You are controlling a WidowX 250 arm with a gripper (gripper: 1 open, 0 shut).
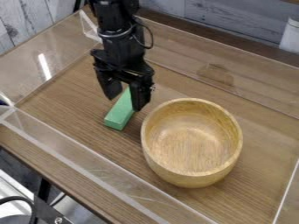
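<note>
A black robot arm hangs from the top centre, its gripper (124,91) open just above a green rectangular block (118,116) lying on the wooden table, the two fingers on either side near the block's far end. Whether they touch it cannot be told. A large tan round bowl (191,140) stands right of the block.
The wooden table (239,74) is mostly clear behind and right of the bowl. A white cylinder (292,35) stands at the back right. A clear edge strip runs along the left and front.
</note>
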